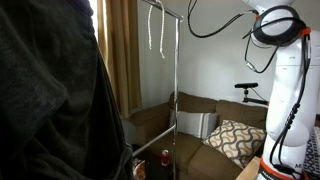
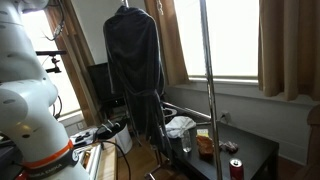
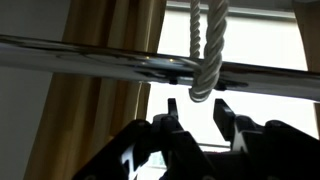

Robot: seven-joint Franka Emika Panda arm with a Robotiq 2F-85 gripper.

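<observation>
In the wrist view a twisted white rope [image 3: 213,45] loops over a shiny metal bar [image 3: 110,60]. My gripper is open just below the bar. Its dark fingertips stand on either side of the rope's lower bend, with the rope apparently not pinched; how far in front of them it lies I cannot tell. Two strands of the white rope [image 1: 162,32] hang from the rack's top bar in exterior view 1. The gripper itself is outside both exterior views, where only parts of the white arm [image 1: 292,100] appear.
A dark garment [image 2: 133,60] hangs from the rack, whose upright pole [image 2: 211,90] stands in front of a dark low table [image 2: 245,145]. A red can [image 2: 236,169] and an orange-brown container [image 2: 205,146] are on that table. A brown sofa [image 1: 190,162] with cushions fills the back.
</observation>
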